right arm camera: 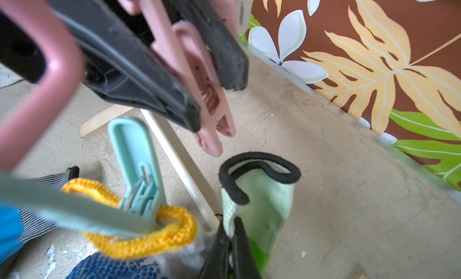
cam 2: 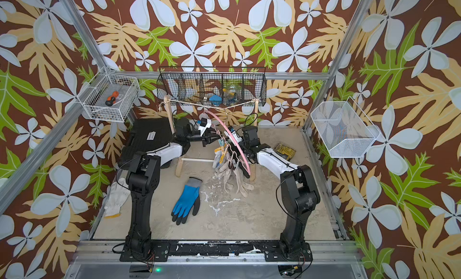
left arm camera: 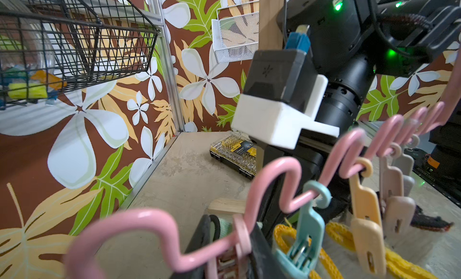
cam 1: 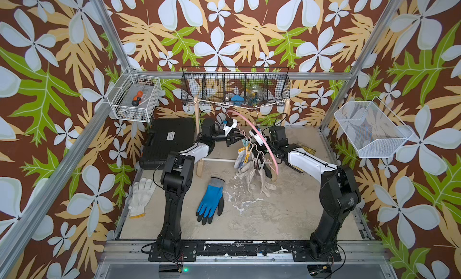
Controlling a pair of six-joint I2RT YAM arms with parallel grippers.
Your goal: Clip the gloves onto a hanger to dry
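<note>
My left gripper is shut on a pink clip (right arm camera: 197, 82) of the pink hanger (left arm camera: 283, 183); the clip's tips point down. Just below those tips, apart from them, is the black-edged cuff of a light green glove (right arm camera: 266, 197). My right gripper is shut with that glove's cloth pinched between its fingertips. A teal clip (right arm camera: 139, 168) beside it is on a glove with a yellow cuff (right arm camera: 177, 226). Off-white gloves (cam 1: 254, 178) hang from the hanger further along. A blue glove (cam 1: 210, 200) and a white glove (cam 1: 141, 197) lie on the table.
A wooden stand (cam 1: 199, 168) with a rope across its top is behind the hanger. A black case (cam 1: 168, 143) lies at the back left and a yellow bit box (left arm camera: 235, 151) at the back right. The front right of the table is clear.
</note>
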